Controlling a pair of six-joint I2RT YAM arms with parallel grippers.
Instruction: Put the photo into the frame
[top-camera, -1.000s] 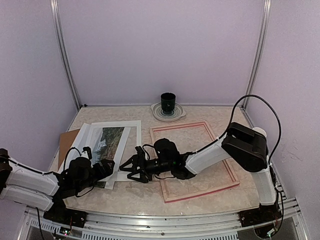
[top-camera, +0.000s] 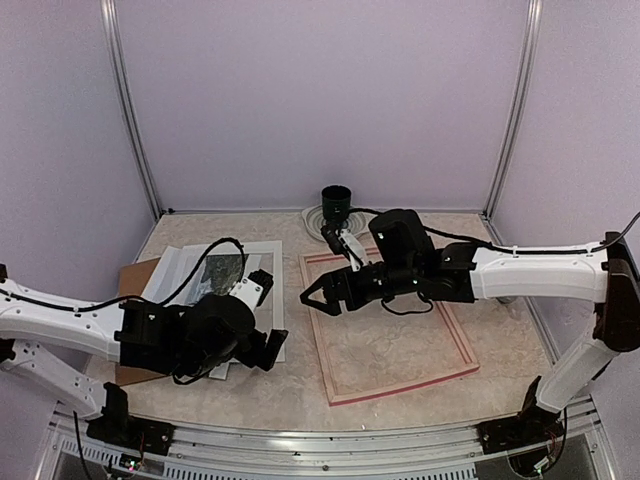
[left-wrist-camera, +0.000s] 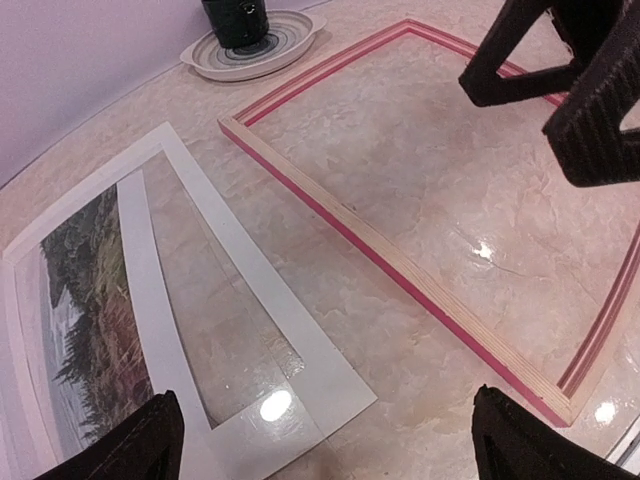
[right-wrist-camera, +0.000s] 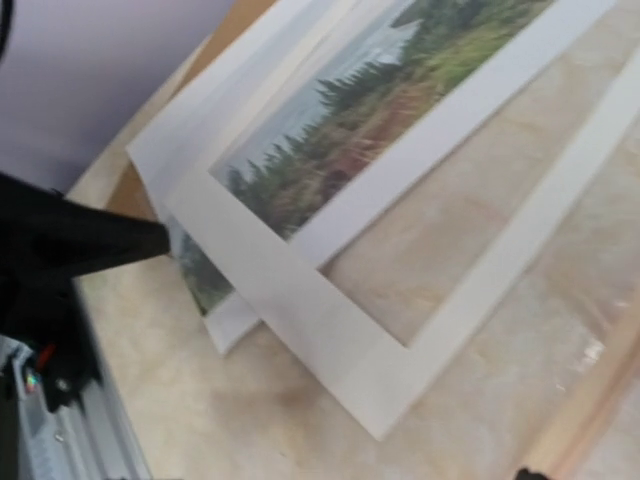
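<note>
The photo, a landscape of trees and slope, lies on the left half of the table with white paper mats around and overlapping it. The red-edged frame lies on the right half. My left gripper is raised over the mats' near right, open, with nothing between its fingers. My right gripper hangs open above the frame's left side. In the right wrist view the photo shows between white borders, with a second piece peeking out beneath the mat.
A black cup on a striped plate stands at the back centre. A brown board lies under the papers at left. Walls close the table on the back and both sides.
Both arms have risen. My left gripper has moved right from over the photo, and my right gripper has moved up and rightward. The papers and frame look unchanged.
</note>
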